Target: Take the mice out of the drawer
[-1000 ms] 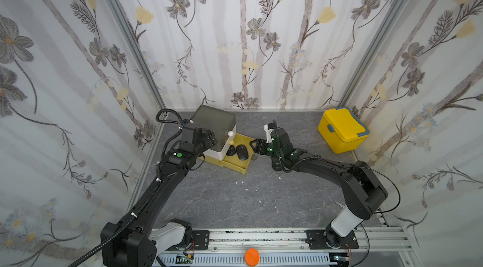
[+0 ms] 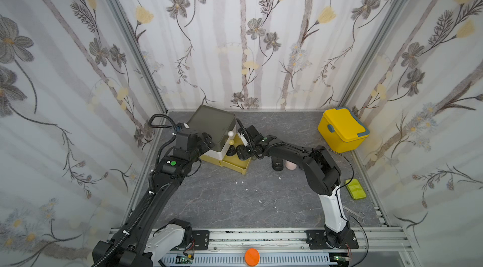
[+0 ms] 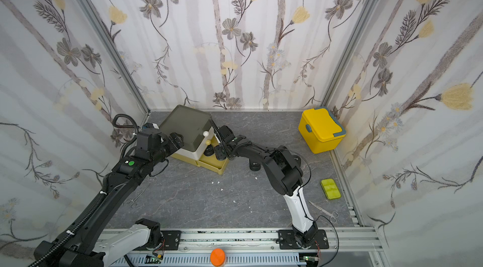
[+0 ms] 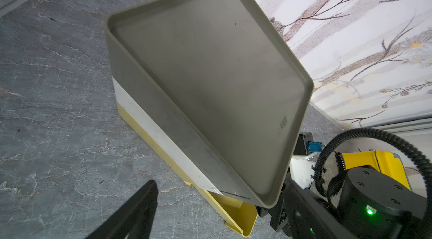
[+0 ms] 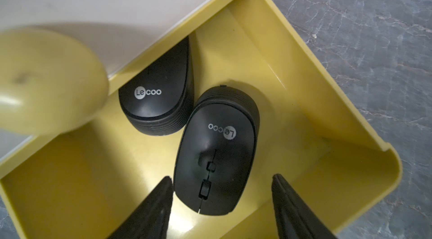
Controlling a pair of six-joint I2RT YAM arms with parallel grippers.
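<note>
Two black mice lie in the pulled-out yellow drawer [image 5: 297,117]. The nearer mouse [image 5: 218,149] lies whole in the right wrist view; the other mouse [image 5: 157,90] is partly tucked under the cabinet front. Over the drawer, my right gripper is part open, its fingers on either side of the nearer mouse's front end, apart from it. My left gripper also stands part open, above the near side of the grey-topped cabinet [image 4: 211,59], with nothing between its fingers.
A yellow knob [image 5: 45,79] juts over the drawer's inner side. On the table, a dark round object [image 2: 277,163] and a pink one [image 2: 290,165] sit beneath the right arm. A yellow box [image 2: 343,128] stands at right; the front middle is clear.
My right arm has moved left, from beside the drawer to over it, covering part of the nearer mouse. The left arm shifted slightly left and back from the cabinet.
</note>
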